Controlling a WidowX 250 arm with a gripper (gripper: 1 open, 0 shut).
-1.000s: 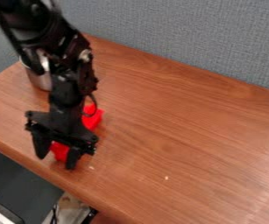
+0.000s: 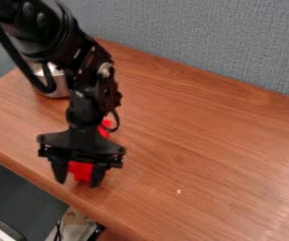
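Observation:
My black gripper (image 2: pixel 79 171) is low over the left front part of the wooden table, shut on a red object (image 2: pixel 81 169). Part of the red object shows below and between the fingers, and more red shows behind the wrist to the right. The gripper hides the rest, so its shape is unclear.
A silver metal container (image 2: pixel 54 85) stands at the back left, partly behind my arm. A grey partition (image 2: pixel 210 42) runs along the back. The table's right side is clear. Its left front edge drops to a dark area with cables.
Over the last second my gripper shifted slightly right, with red still showing at its fingers.

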